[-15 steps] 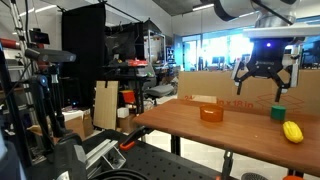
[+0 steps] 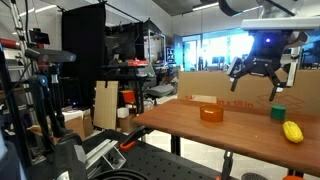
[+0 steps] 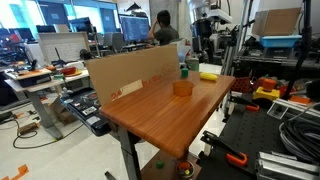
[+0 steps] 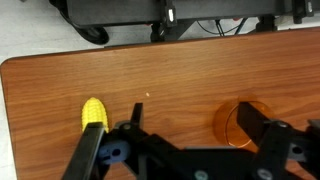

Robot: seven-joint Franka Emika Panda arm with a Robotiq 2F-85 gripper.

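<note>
My gripper (image 2: 254,93) hangs open above the wooden table (image 2: 180,118), with nothing between its widely spread fingers. On the tabletop stands an orange round bowl (image 2: 211,113), which looks empty from above. In the wrist view the bowl (image 4: 241,125) lies at the right, partly covered by one finger. A yellow oblong object (image 2: 292,131) rests near the table's right end; from above, this yellow object (image 4: 94,113) is at the left, partly hidden by the other finger. A small green thing (image 2: 278,112) stands beyond it, at the back.
An upright brown panel (image 3: 150,76) runs along one long side of the table. Bare wood lies between bowl and yellow object. Past the opposite long edge is a dark surface (image 4: 120,40) with cables and stands.
My gripper has shifted slightly to the left in exterior view 1, still open. The bowl, the yellow object and the green thing have stayed put.
</note>
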